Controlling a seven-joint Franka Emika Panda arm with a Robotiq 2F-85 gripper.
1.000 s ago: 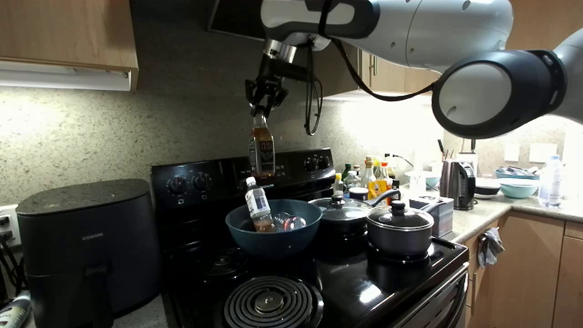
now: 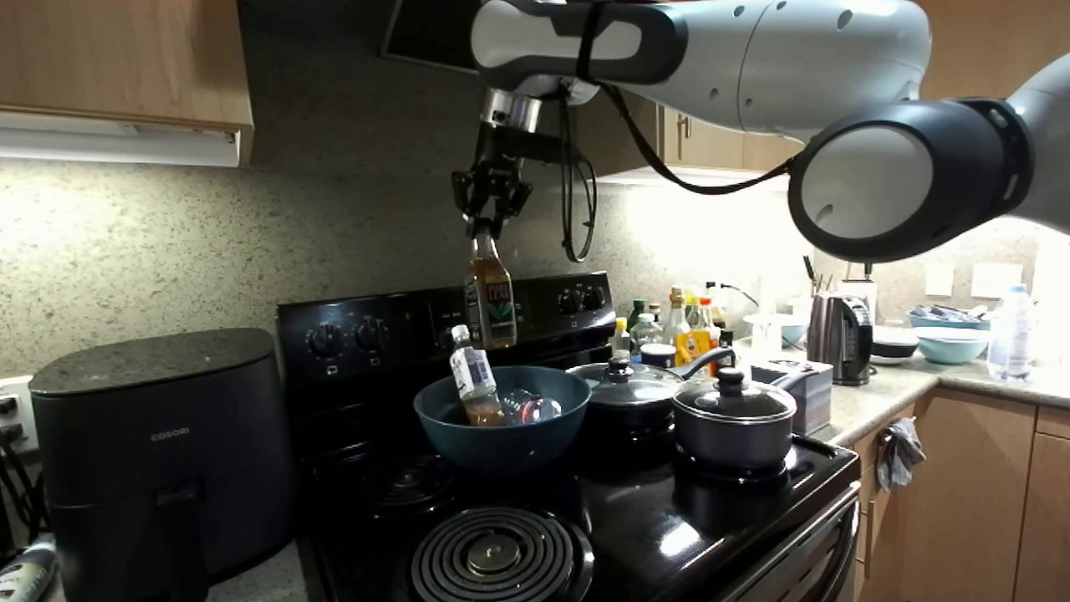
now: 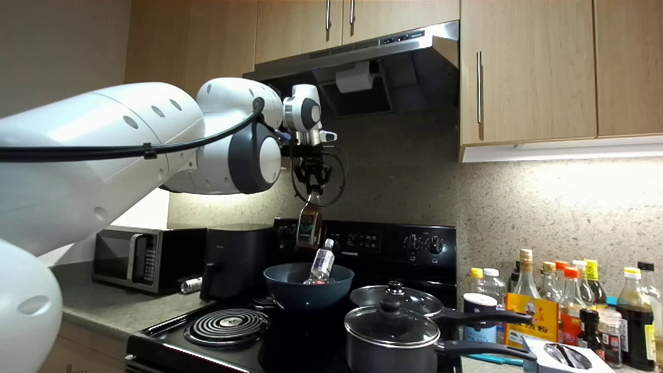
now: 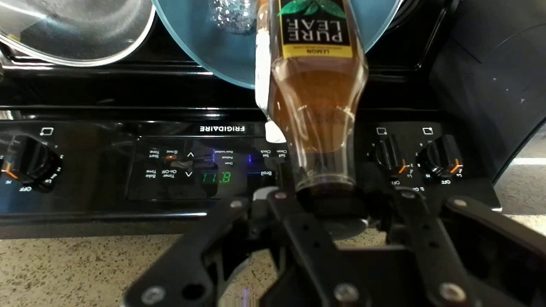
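By its neck, a Pure Leaf tea bottle [image 2: 491,301] with amber liquid hangs from my gripper [image 2: 482,229], which is shut on it. In exterior view 1 the bottle's base is above the blue pan [image 2: 501,447]. A second, white-labelled bottle [image 2: 473,373] leans in that pan with its cap up over the rim. Beside it lies a clear crumpled plastic item [image 2: 533,407]. From above, the wrist view shows the held bottle [image 4: 320,92] overlapping the white-labelled one, with the dark fingers around its capped end; whether the two bottles touch I cannot tell.
Right of the pan stand a lidded frying pan [image 2: 627,386] and a lidded saucepan [image 2: 735,426]. A black air fryer [image 2: 165,451] occupies the left counter. Behind runs the stove's control panel [image 3: 366,242]. The front-left burner [image 2: 496,555] is bare.
My gripper and the tea bottle have come down and slightly right in exterior view 1, nearer the pan. The pan and its contents look unmoved.
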